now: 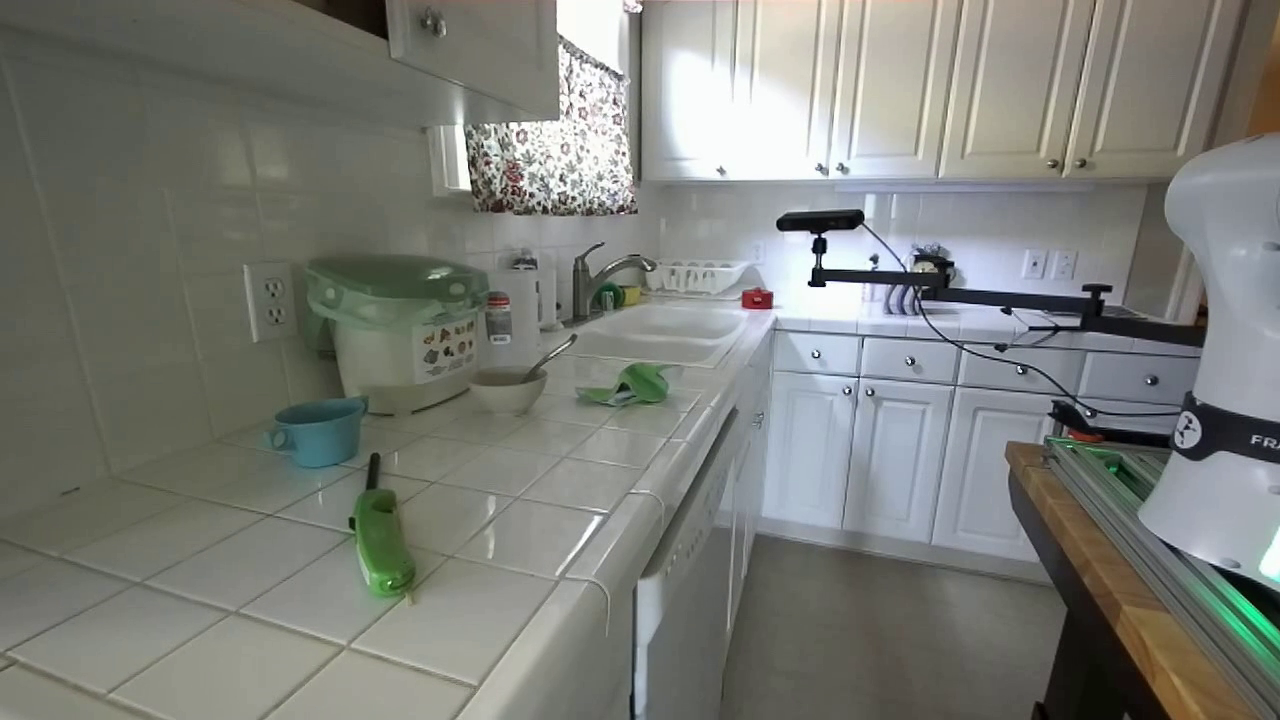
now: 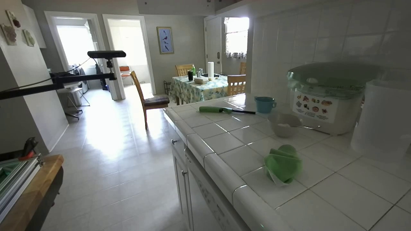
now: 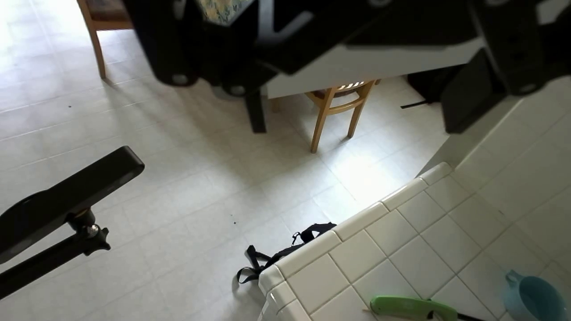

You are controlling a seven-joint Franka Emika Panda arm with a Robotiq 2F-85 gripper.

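High up in the wrist view, my gripper is open, its two dark fingers spread wide with nothing between them. It hangs away from the counter things; the exterior views do not show it. On the white tiled counter lies a green lighter with a black nozzle (image 1: 381,542). A light-blue cup (image 1: 319,433) stands near the wall, beyond the nozzle's tip. Farther along are a pale bowl (image 1: 505,392) with a spoon leaning in it and a crumpled green cloth-like piece (image 2: 284,163) near the counter's edge.
A white bin with a green lid (image 1: 410,336) stands against the wall. The sink (image 1: 672,326) lies past the green piece. Over the floor reaches a black camera arm (image 1: 960,294). Bare tiles surround the lighter.
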